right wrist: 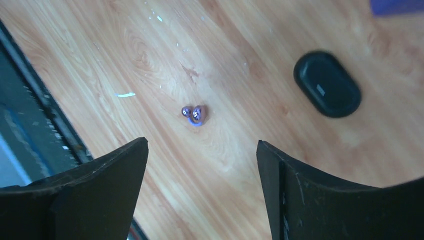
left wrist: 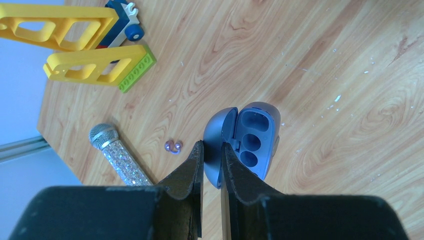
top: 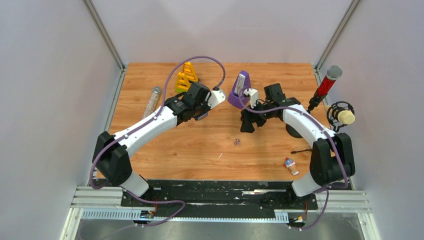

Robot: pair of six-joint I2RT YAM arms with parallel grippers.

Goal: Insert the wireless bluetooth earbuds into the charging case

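Observation:
A blue-purple charging case [left wrist: 257, 137] stands open in the left wrist view, its wells looking empty. My left gripper is shut on its raised lid [left wrist: 216, 135], above the table. One shiny purple earbud [right wrist: 196, 115] lies on bare wood between the arms, a small spot [top: 237, 142] from above. The other earbud [left wrist: 173, 146] rests near the silver microphone in the left wrist view. To the right of the first earbud and raised, my right gripper has its fingers [right wrist: 272, 165] spread apart with nothing between them.
A black oval object [right wrist: 327, 84] sits on the table under the right arm. Behind are a purple metronome [top: 240, 87] and yellow blocks [top: 186, 76]; a silver microphone [top: 152, 102] lies left, an ice-cream toy [top: 291, 166] front right. The front middle is mostly clear.

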